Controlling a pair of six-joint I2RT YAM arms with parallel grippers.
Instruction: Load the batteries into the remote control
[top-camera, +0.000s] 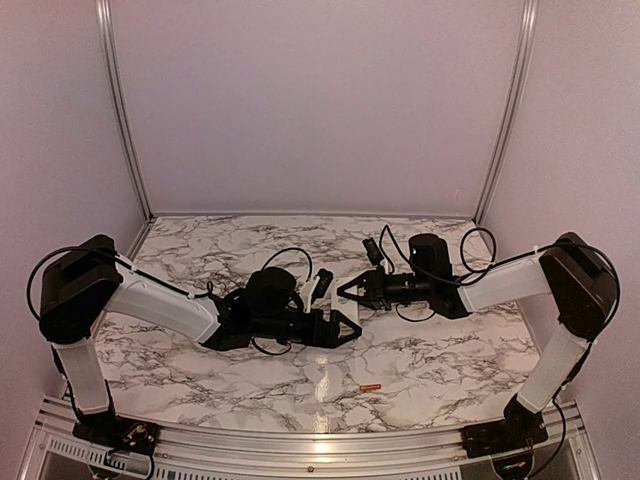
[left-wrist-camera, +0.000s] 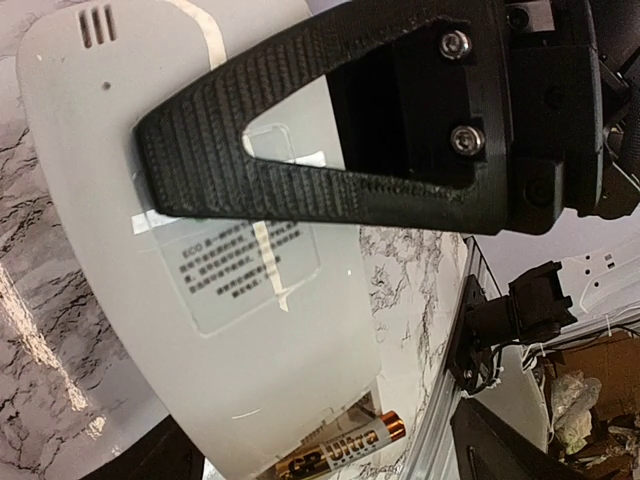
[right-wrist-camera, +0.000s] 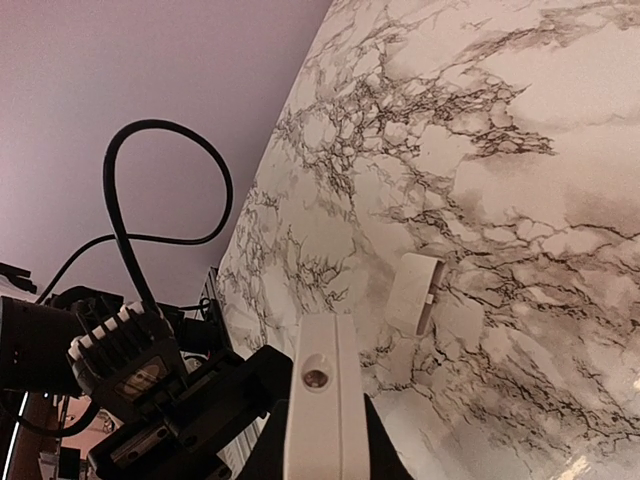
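Note:
The white remote control is held up at the middle of the table by my right gripper (top-camera: 348, 293), shut on it; in the right wrist view its narrow side (right-wrist-camera: 325, 440) faces the camera. A battery (left-wrist-camera: 335, 450) shows at the remote's lower end in the left wrist view. My left gripper (top-camera: 345, 332) is at that lower end, its fingertips either side of it, part open; whether they touch anything cannot be seen clearly. A small white cover (right-wrist-camera: 410, 292) lies on the table.
An orange battery (top-camera: 370, 387) lies on the marble table (top-camera: 220, 380) toward the front. The back and front left of the table are clear; both arms fill the middle.

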